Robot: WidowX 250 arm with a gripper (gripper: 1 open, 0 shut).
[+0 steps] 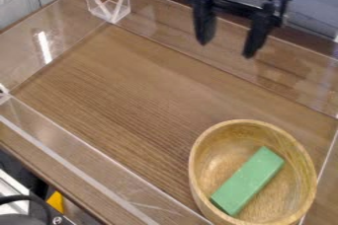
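My gripper (230,27) is at the top right of the camera view, over the back of the wooden surface. It is dark and blurred, with its two fingers apart, so it stands open. Nothing clear shows between the fingers. At the lower right a yellow bowl (211,150) holds a green rectangular block (247,180), lying flat inside it, well away from the gripper.
The wooden surface (113,111) is bare across its middle and left. A small clear V-shaped plastic piece (109,2) stands at the back left. Raised edges border the surface at the back and left.
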